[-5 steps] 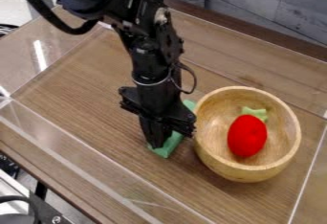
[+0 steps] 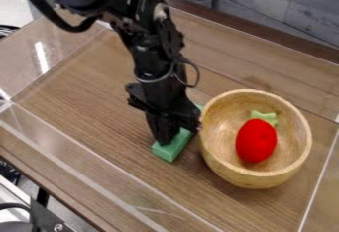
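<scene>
My black gripper (image 2: 165, 123) is low over the wooden table at the centre, its fingertips at a green object (image 2: 169, 148) lying on the tabletop just left of the bowl. The fingers look close together; whether anything is between them is hidden. A wooden bowl (image 2: 282, 165) at the right holds a red object (image 2: 255, 142) with a small green piece behind it.
The table (image 2: 66, 97) is otherwise clear to the left and behind the bowl. Its left edge shows at the lower left, with dark items beyond. A grey panel runs along the top right.
The gripper has shifted slightly left and up in the view, uncovering more of the green object beside the bowl. The bowl and red object have not moved.
</scene>
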